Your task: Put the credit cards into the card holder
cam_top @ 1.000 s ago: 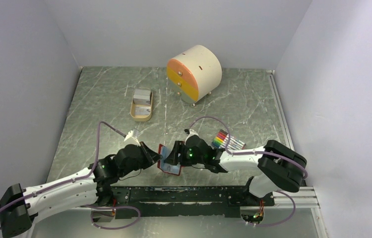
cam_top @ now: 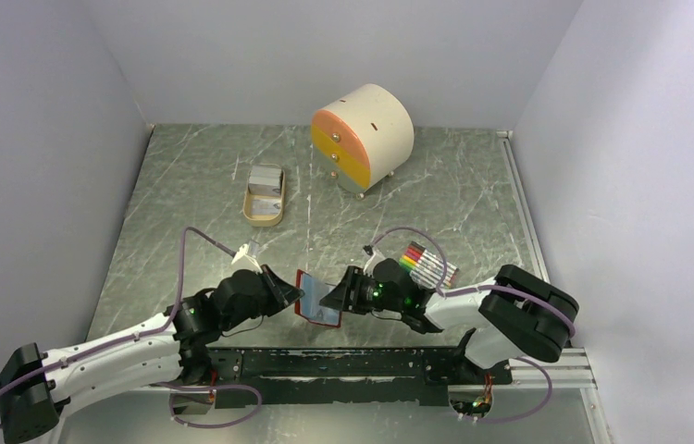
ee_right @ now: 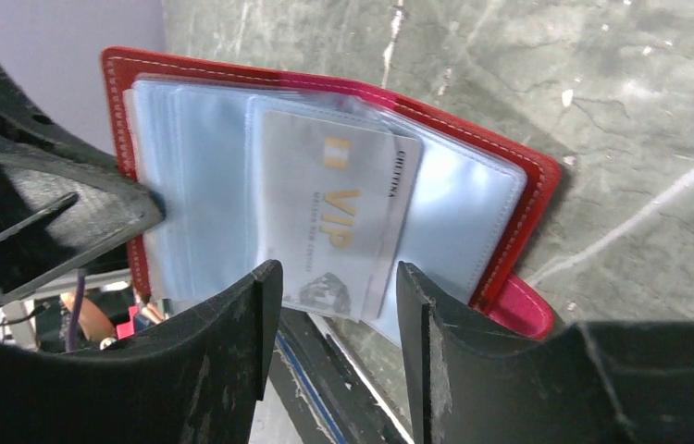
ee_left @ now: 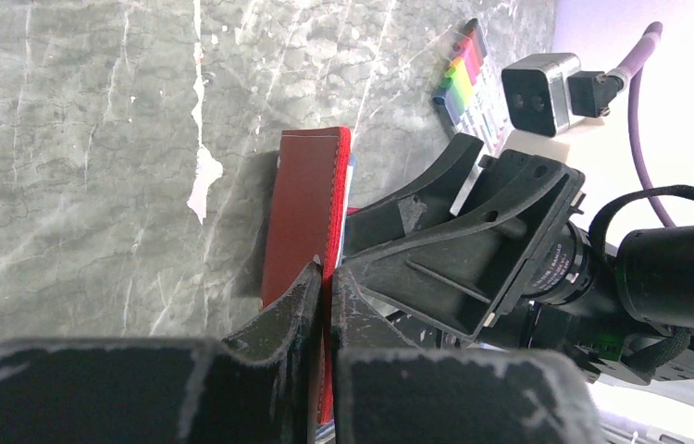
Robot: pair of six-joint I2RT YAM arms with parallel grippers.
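Note:
The card holder stands partly opened, with red-edged brown covers [ee_left: 302,203] and clear sleeves [ee_right: 473,217]. My left gripper is shut on one cover edge, as the left wrist view shows. A silver card [ee_right: 334,199] marked VIP lies against a clear sleeve in the right wrist view; whether it is fully inside the pocket is hard to tell. My right gripper faces the holder's inner side, its two fingertips well apart. Through the gap I see the card's lower part and the dark table edge, with nothing visibly clamped.
A beige tray [cam_top: 265,221] with grey cards [cam_top: 266,178] stands at the back left. The white and orange drum-shaped cabinet [cam_top: 380,125] is at the back. Coloured markers [cam_top: 428,265] lie beyond my right arm. Bare table lies between tray and holder.
My right gripper has drawn back to the right, away from the holder's inner side, so more of the sleeves shows. My left gripper has stayed in place on the cover.

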